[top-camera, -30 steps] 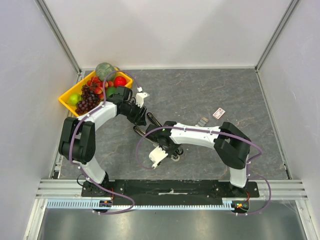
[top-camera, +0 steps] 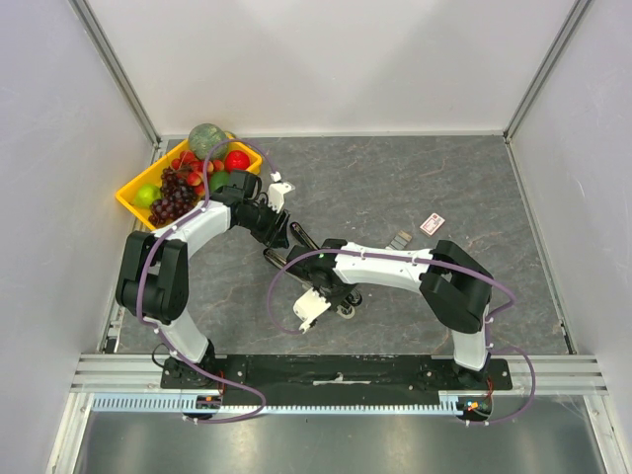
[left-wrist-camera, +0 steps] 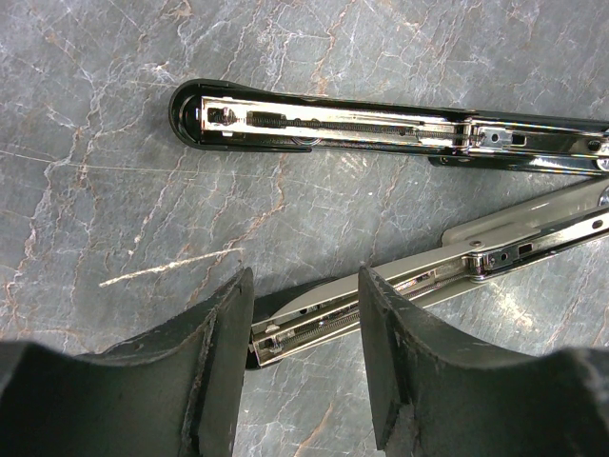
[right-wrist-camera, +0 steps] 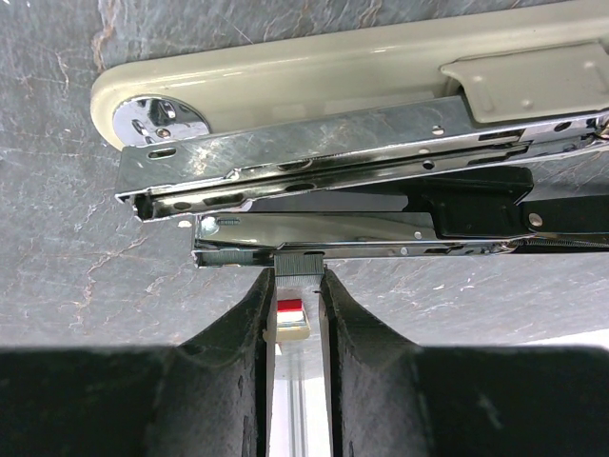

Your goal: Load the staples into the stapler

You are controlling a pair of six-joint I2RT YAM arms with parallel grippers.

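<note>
Two long staplers lie opened out on the grey table, one black (left-wrist-camera: 314,124) and one beige (left-wrist-camera: 409,281). In the right wrist view, the beige stapler's base (right-wrist-camera: 314,86) is at the top, with the black stapler's metal magazine (right-wrist-camera: 324,228) below it. A short strip of staples (right-wrist-camera: 300,267) fills the space between my right fingertips at the near edge of that magazine; my right gripper is closed to its width. More staples (right-wrist-camera: 228,256) show in the magazine's left end. Over the beige stapler's spring end, my left gripper stands open, apart from it.
Strips of staples (top-camera: 399,240) and a small red-and-white card (top-camera: 432,224) lie right of the staplers. A yellow basket (top-camera: 126,194) of fruit stands at the back left. The table's back middle and right are clear.
</note>
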